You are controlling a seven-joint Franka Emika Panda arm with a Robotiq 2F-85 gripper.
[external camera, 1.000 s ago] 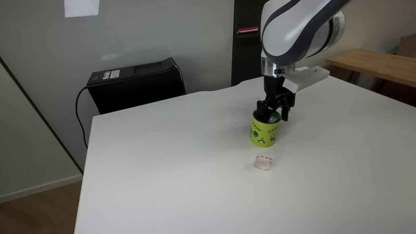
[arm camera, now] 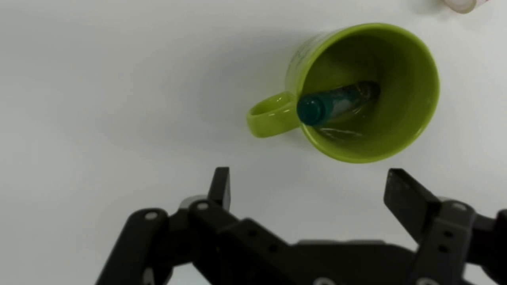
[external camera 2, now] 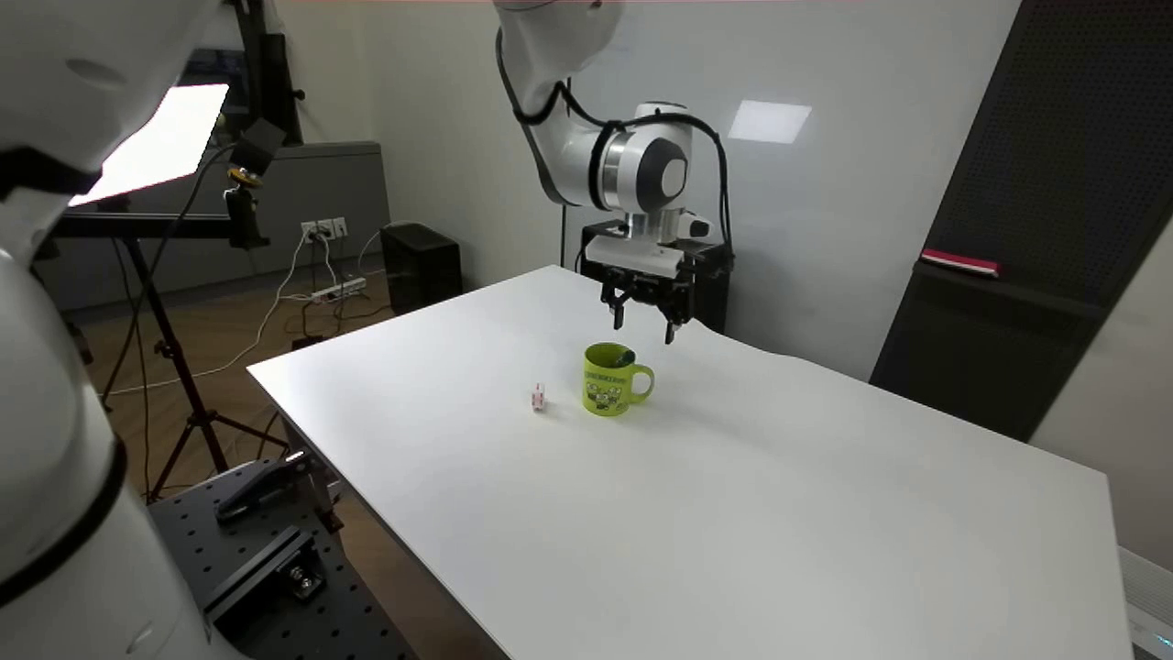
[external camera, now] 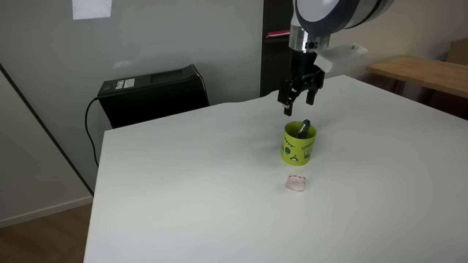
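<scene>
A lime-green mug (external camera: 296, 149) stands upright on the white table, its handle pointing right in exterior view 2. Inside it leans a small dark-green bottle (arm camera: 340, 102), its cap end (arm camera: 312, 110) against the rim near the handle. Above and behind the mug in exterior view 1 hangs my gripper (external camera: 299, 107), wide open. Clear space shows between its fingers in the wrist view, and they touch neither mug nor bottle. Close to the mug, on the side away from the handle, lies a small clear-and-red object (external camera 2: 539, 397), perhaps a cap or little tub.
The white table (external camera 2: 770, 517) is otherwise bare, with wide free room on both sides of the mug. A black box (external camera: 153, 94) stands behind the table's far edge. A tripod with a lamp (external camera 2: 154, 143) is off the table.
My gripper has risen from the mug's mouth, where one finger was down inside, and moved slightly left in exterior view 1. The bottle stays in the mug, which has not moved.
</scene>
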